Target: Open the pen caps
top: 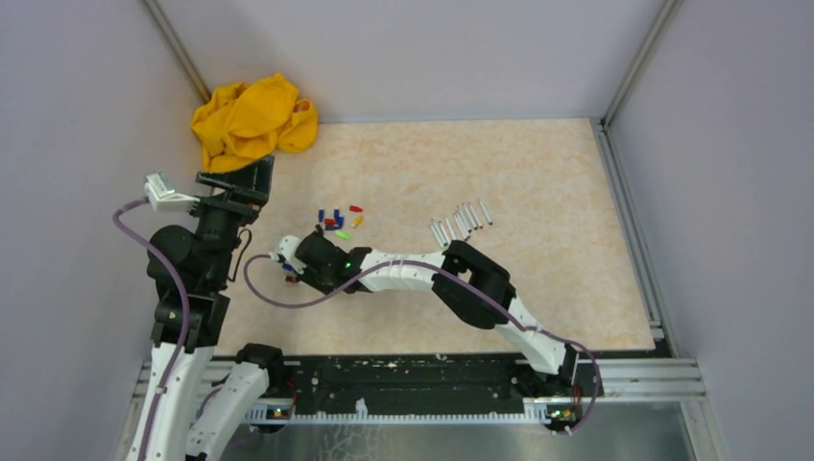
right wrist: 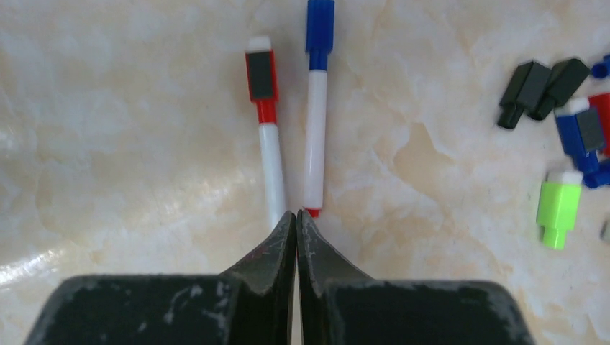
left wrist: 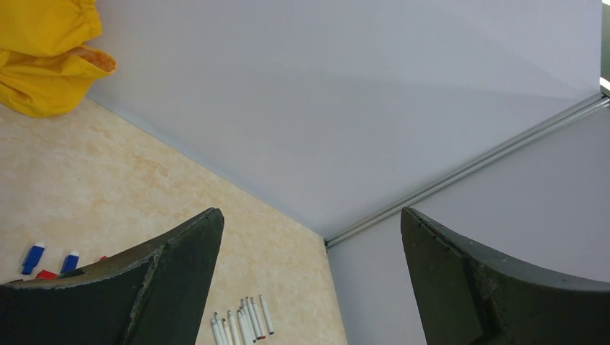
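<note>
In the right wrist view two capped pens lie on the table, slightly apart and leaning towards each other. The red-capped pen (right wrist: 272, 165) has its lower end hidden behind my right gripper. Beside it, the blue-capped pen (right wrist: 316, 140) ends just above the fingertips. This gripper is shut, tips together, and nothing shows between them. From above, my right gripper (top: 309, 284) is low at the table's left side, its tips hidden by the arm. My left gripper stands open and empty, its fingers (left wrist: 180, 277) wide apart, raised at the far left.
Loose caps lie right of the pens, including black caps (right wrist: 525, 90) and a green cap (right wrist: 558, 205). Several uncapped pens (top: 461, 223) lie in a row farther right. A yellow cloth (top: 254, 120) fills the back left corner. The table's right side is clear.
</note>
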